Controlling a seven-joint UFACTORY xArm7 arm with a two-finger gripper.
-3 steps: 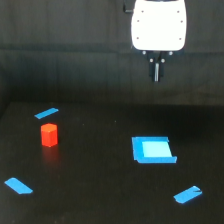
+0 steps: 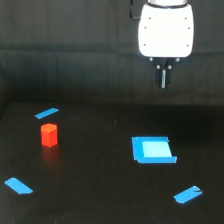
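Observation:
On the left of the dark table stands a small red block (image 2: pixel 49 135), upright and apart from everything around it. Right of centre, a blue-edged square (image 2: pixel 136 149) has a pale patch (image 2: pixel 157 149) inside it. High up at the back right hangs my gripper (image 2: pixel 163 82), pointing down beneath the white hand (image 2: pixel 166 31). It is well away from the block, over to its right. The fingers are dark and small against a dark backdrop, so whether they are parted does not show. No object can be made out at the fingertips.
Blue tape strips lie at the back left (image 2: pixel 46 113), front left (image 2: pixel 18 186) and front right (image 2: pixel 188 195). Bare dark table (image 2: pixel 95 170) separates the block from the square. A dark curtain (image 2: pixel 70 60) hangs behind.
My hand and gripper have shifted a little to the right and slightly lower in the view. The red block, the square and the tape strips have stayed in place.

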